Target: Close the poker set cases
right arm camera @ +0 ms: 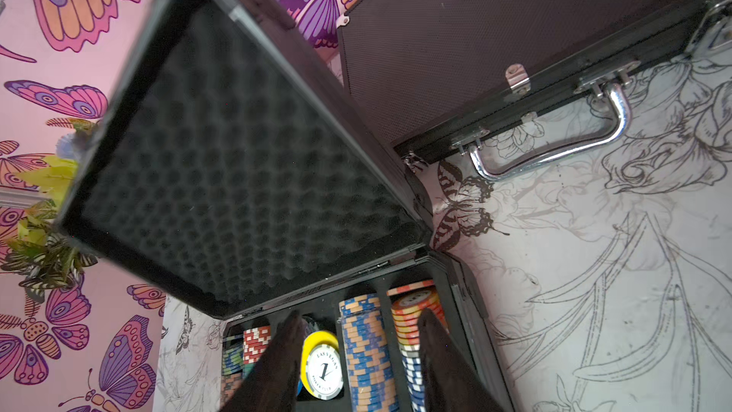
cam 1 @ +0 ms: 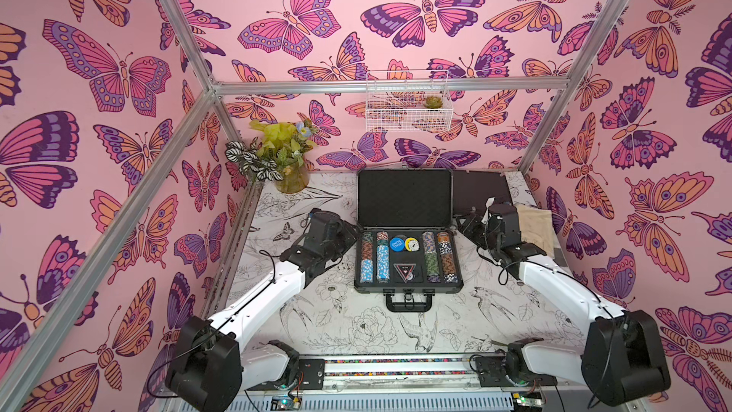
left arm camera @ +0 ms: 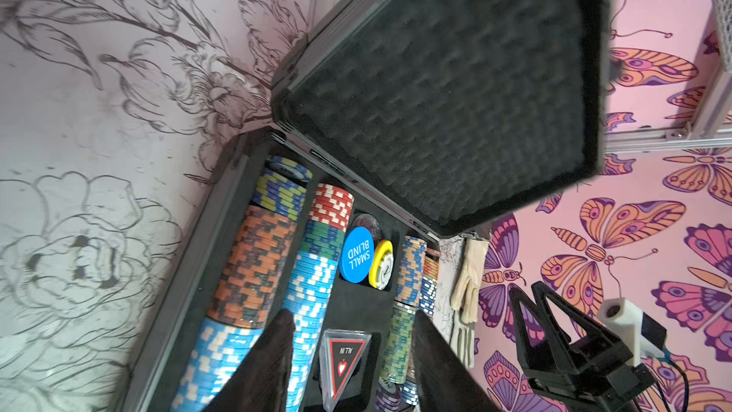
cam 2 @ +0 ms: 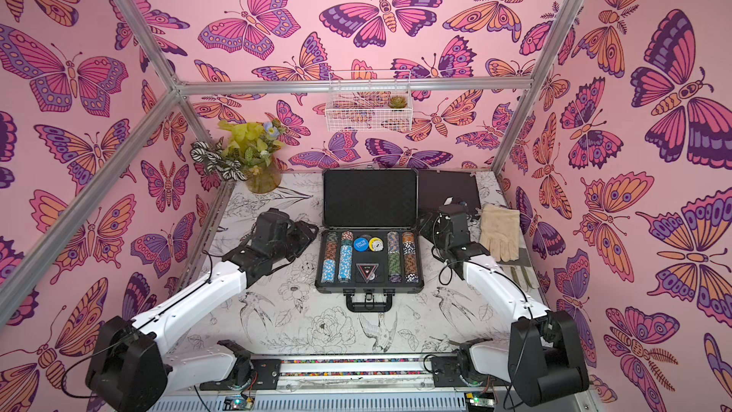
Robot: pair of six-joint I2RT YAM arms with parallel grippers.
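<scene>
A black poker case (cam 1: pixel 408 287) lies in the middle of the table, its foam-lined lid (cam 1: pixel 405 197) standing up at the back. Rows of chips (left arm camera: pixel 251 271), a small blind disc (left arm camera: pixel 357 255) and an all-in triangle (left arm camera: pixel 339 362) show inside. A second, shut case (right arm camera: pixel 533 45) with a chrome handle lies behind to the right. My left gripper is open beside the case's left edge, with nothing between its fingers. At the right side, near the hinge, my right gripper also stands open and empty. Both are apart from the lid.
Gloves (cam 2: pixel 500 232) lie at the right table edge, beside the second case. A flower vase (cam 1: pixel 292 178) stands at the back left. A white wire basket (cam 1: pixel 408 110) hangs on the rear wall. The front table area is free.
</scene>
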